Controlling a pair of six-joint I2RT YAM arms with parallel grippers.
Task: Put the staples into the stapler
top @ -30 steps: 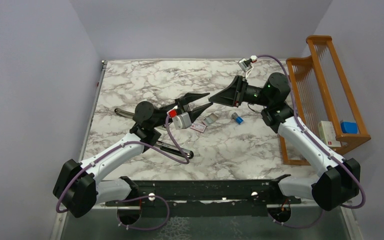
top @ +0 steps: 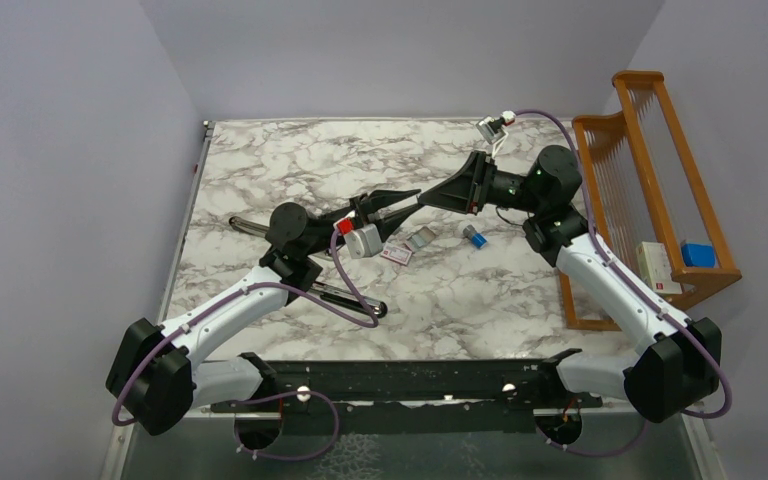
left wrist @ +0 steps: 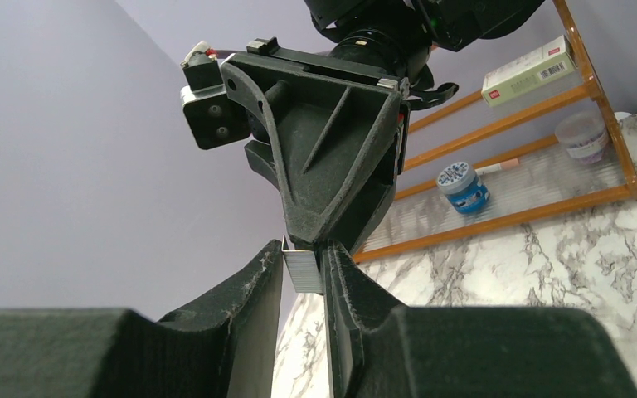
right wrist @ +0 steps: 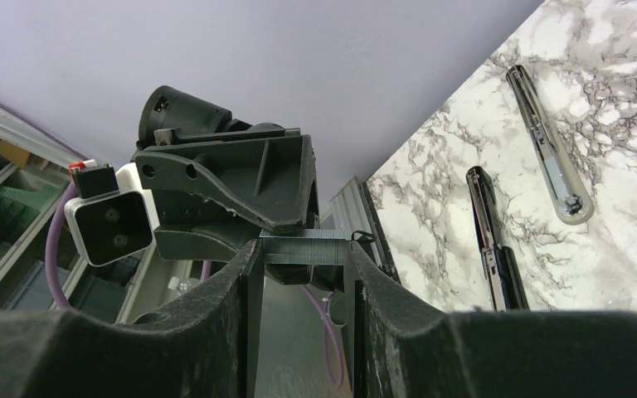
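Note:
A silver strip of staples [left wrist: 303, 272] is held up above the table, with my right gripper shut on it. My left gripper [top: 421, 198] faces the right one at the same spot. Its fingers stand around the strip with a narrow gap, and whether both pads touch it cannot be told. A long black-and-silver stapler piece [right wrist: 551, 148] lies on the marble table. Another dark stapler piece [right wrist: 489, 228] lies beside it, partly hidden by the right fingers. From above, the left arm covers parts of both pieces.
Below the grippers lie a red-and-white packet [top: 397, 253], a small pale box [top: 422, 238] and a blue-and-white jar [top: 474, 236]. A wooden rack [top: 650, 150] stands along the right side. The table's far part is clear.
The left gripper's fingers have drawn closer together around the strip. My right arm and the things on the table have stayed in place.

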